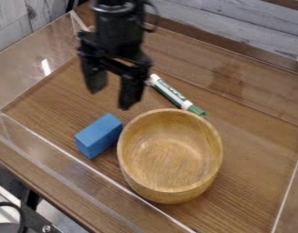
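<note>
My gripper (pixel 113 80) is a dark arm reaching down from the top over the left-middle of the wooden table, standing open. Below it lies a blue block (pixel 98 136). To its right is a green and white marker (pixel 177 97), and a large wooden bowl (pixel 169 155) sits lower right of the gripper.
The table (pixel 249 82) is bare on the right and at the back. Its left edge borders a pale surface at the upper left, and a dark cable shows at the lower left corner.
</note>
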